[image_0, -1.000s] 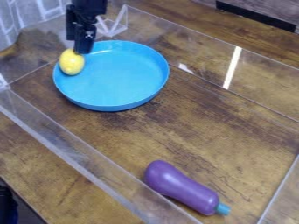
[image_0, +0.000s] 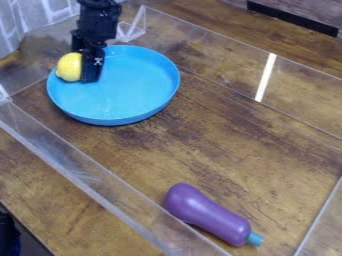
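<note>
My black gripper (image_0: 83, 66) reaches down from the top left over the blue plate (image_0: 131, 95), its fingers shut on a small yellow object (image_0: 68, 68) at the plate's left rim. The fingertips are partly dark and hard to make out against the object.
A purple eggplant-like toy (image_0: 207, 214) with a teal tip lies at the lower right of the wooden table (image_0: 227, 130). Clear plastic edges run along the left side and far right. The middle and upper right of the table are clear.
My gripper has come down onto the yellow object and closed on it. The plate and the yellow object have shifted a little to the left.
</note>
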